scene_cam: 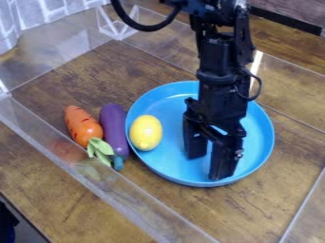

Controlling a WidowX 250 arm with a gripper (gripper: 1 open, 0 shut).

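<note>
The black gripper (214,147) reaches down over the blue bowl (176,168), its fingers low inside it on the right part; it stands open, and nothing shows held. A yellow oval object (144,132) rests in the bowl at its left side, apart from the gripper. Outside the bowl to the left lie a purple eggplant-like item (112,127) and an orange carrot (82,125) with green leaves. The arm hides part of the bowl's back and middle.
The wooden surface (152,214) has free room in front of the bowl and at the back left. Clear plastic edges (57,152) run along the left front and at the right.
</note>
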